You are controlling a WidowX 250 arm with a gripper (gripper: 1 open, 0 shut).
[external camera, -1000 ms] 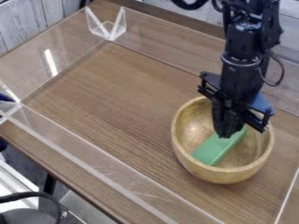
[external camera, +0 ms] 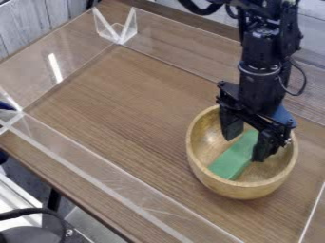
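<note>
A wooden bowl sits at the right of the table with a flat green object lying inside it. My black gripper is over the bowl's back part, its open fingers reaching down around the upper end of the green object; whether they touch it I cannot tell.
A small white wire-like holder stands at the back left. The wooden table is broadly clear to the left and middle. Black cables lie at the lower left corner, beyond the table's edge.
My gripper has stayed at about the same height over the bowl and its fingers now appear more spread, showing more of the green object's upper end. The bowl has not visibly moved.
</note>
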